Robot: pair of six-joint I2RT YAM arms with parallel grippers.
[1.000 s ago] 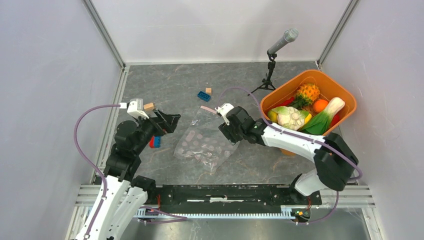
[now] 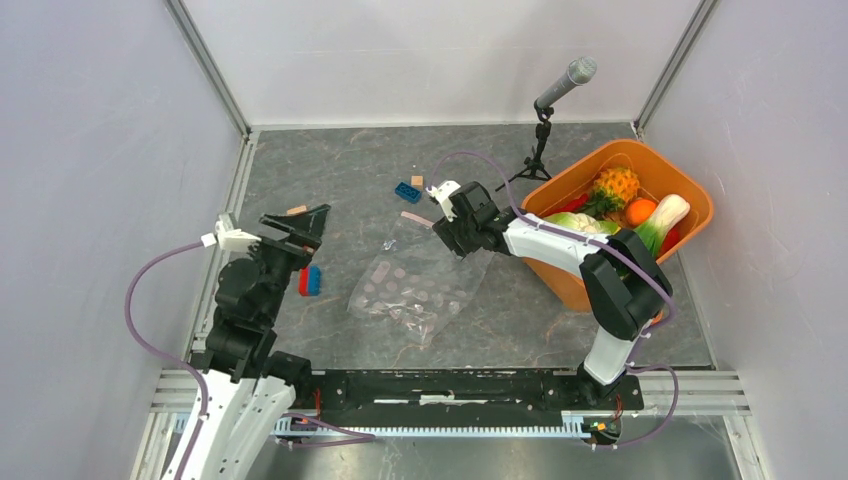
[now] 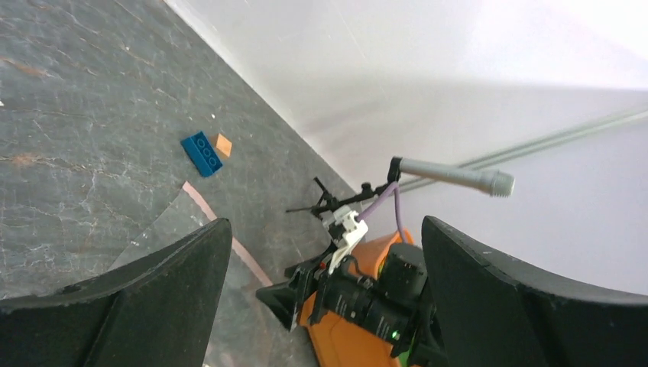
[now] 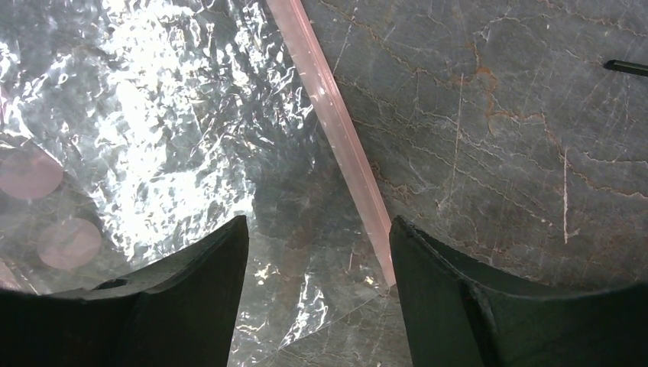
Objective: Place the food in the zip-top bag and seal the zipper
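A clear bag with pink spots (image 2: 405,300) lies flat on the grey surface, its pink zipper strip (image 4: 344,138) along one edge. My right gripper is low over that strip in the right wrist view, fingers apart, the strip between and beneath them, not visibly held. My left gripper (image 2: 308,222) is open and raised left of the bag, nothing between its fingers. The food, including cauliflower, pineapple, orange (image 2: 640,211) and a leek-like vegetable (image 2: 670,210), sits in the orange bin (image 2: 690,185) on the right.
A microphone on a stand (image 2: 565,80) stands at the back right. A blue block (image 2: 407,192), a small tan block (image 2: 417,181) and a red-and-blue block (image 2: 310,280) lie around the bag. The back left of the surface is mostly clear.
My right gripper has moved toward the back, up to the zipper edge. My left gripper has swung leftward and tilted differently.
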